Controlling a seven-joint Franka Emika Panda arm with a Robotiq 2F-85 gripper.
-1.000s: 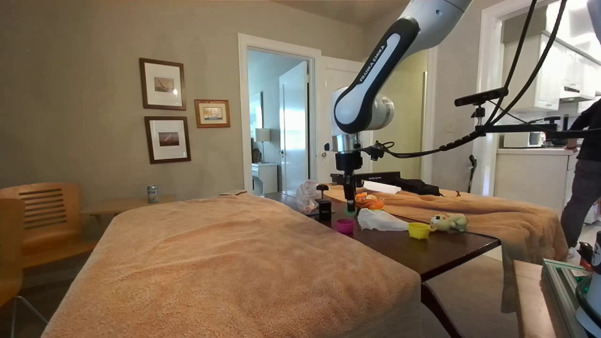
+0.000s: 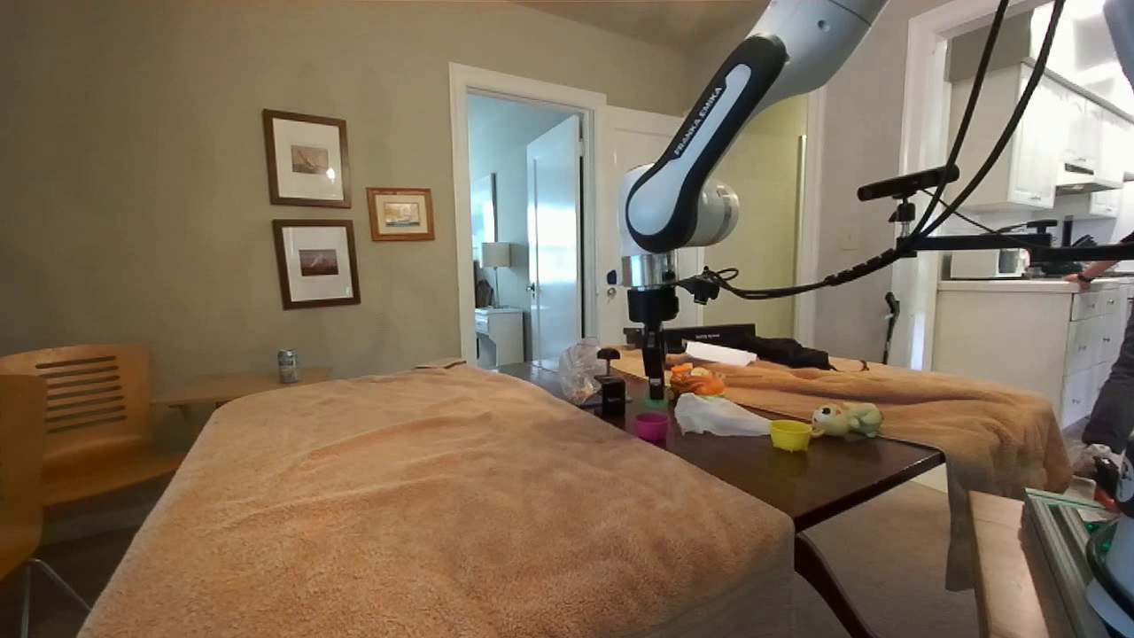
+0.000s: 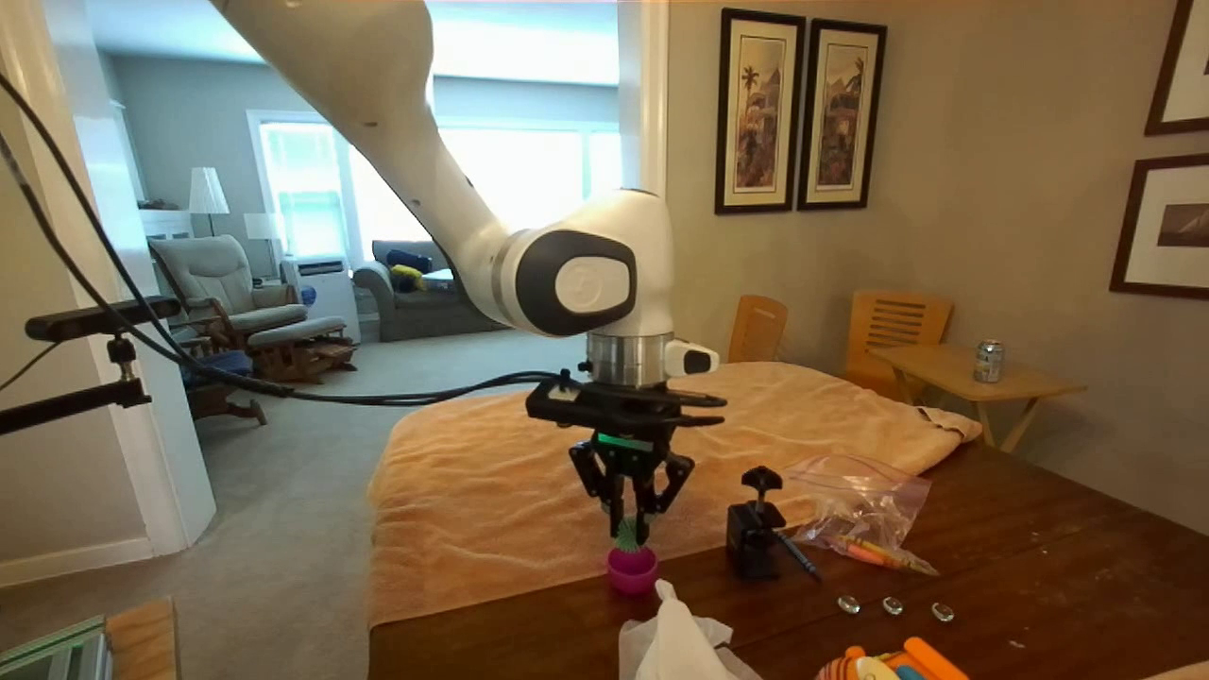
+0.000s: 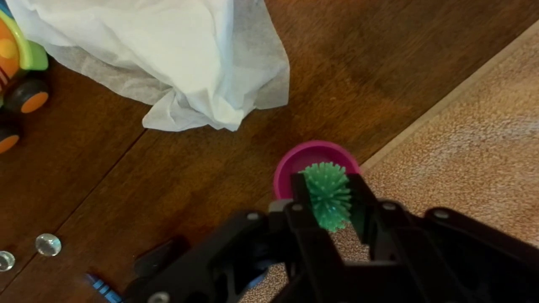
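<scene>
My gripper is shut on a green spiky ball, its bristles showing between the two fingers in the wrist view. Directly below is a small magenta cup, standing upright on the dark table near the towel's edge. In exterior view 2 the ball hangs just over the cup's opening; whether it touches the rim I cannot tell. From exterior view 1 the gripper points straight down above the magenta cup. The wrist view shows part of the cup's inside, with its near side hidden by the fingers.
A white tissue lies close beside the cup. A black clamp, a plastic bag and several glass beads share the table. A yellow cup and a plush toy sit farther right.
In exterior view 1 my gripper has shifted slightly left, with the ball still in it. The magenta cup stays put. A person at the far right has moved mostly out of view.
</scene>
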